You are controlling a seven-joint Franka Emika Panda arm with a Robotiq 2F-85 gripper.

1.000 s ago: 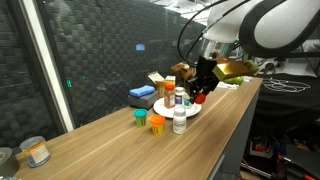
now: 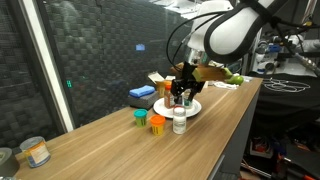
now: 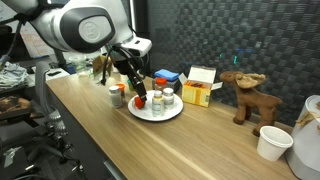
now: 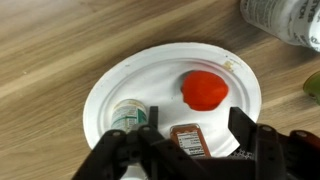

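A red rounded object (image 4: 204,91) rests on the white plate (image 4: 105,82), as the wrist view shows. My gripper is over the plate with its fingers spread, one on each side of the red object and apart from it. A white-topped bottle (image 4: 128,115) and a bottle with an orange-brown top (image 4: 189,140) share the plate. In exterior view 2, the red object (image 3: 138,102) shows at the plate's left side, just below my gripper (image 3: 140,94). From exterior view 1 the gripper (image 2: 187,94) hides it.
A white bottle (image 2: 179,121), an orange cup (image 2: 158,125) and a green cup (image 2: 140,117) stand off the plate. Behind it are a blue item (image 3: 166,75) and an open yellow box (image 3: 199,88). A toy deer (image 3: 252,98) and white cup (image 3: 272,143) stand farther right.
The gripper has moved left in exterior view 1, from the plate's right edge to over the plate. The red object, earlier visible at its fingertips, went with it; the fingers now stand apart from it.
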